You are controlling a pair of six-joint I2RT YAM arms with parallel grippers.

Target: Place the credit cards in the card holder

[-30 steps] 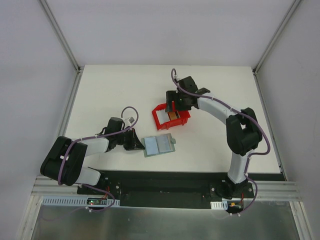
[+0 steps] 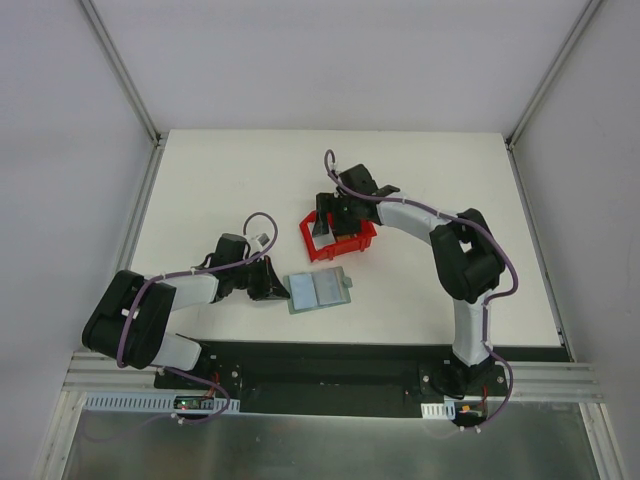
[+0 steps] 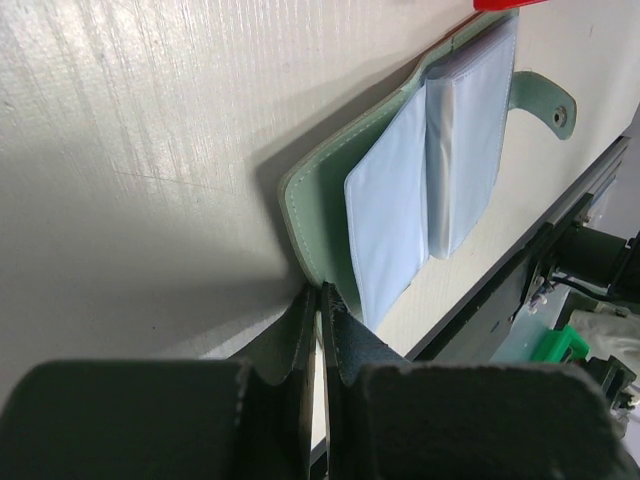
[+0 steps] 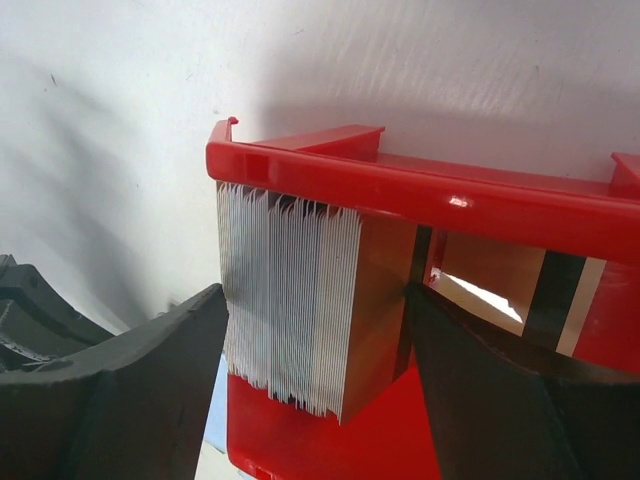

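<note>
The green card holder [image 2: 318,289] lies unfolded at the table's front, showing pale sleeves [image 3: 395,205]. At its left edge my left gripper is shut, the thin green cover [image 3: 315,205] running in between the fingertips. A tight stack of credit cards [image 4: 285,300] stands on edge in the red box [image 4: 340,175], pale edges outward and a brown face at the right. My right gripper is part open over the box, one finger on each side of this stack. Contact with the cards is hard to judge.
Further brown, dark-striped cards [image 4: 555,295] sit in the box's other section. The box's red walls stand close round the right fingers. Bare white table [image 2: 230,180] spreads left of the box and right of the holder.
My right gripper has moved left over the box, from the brown cards to the pale-edged stack. Lately the box has shifted slightly left. The left arm and holder have stayed still.
</note>
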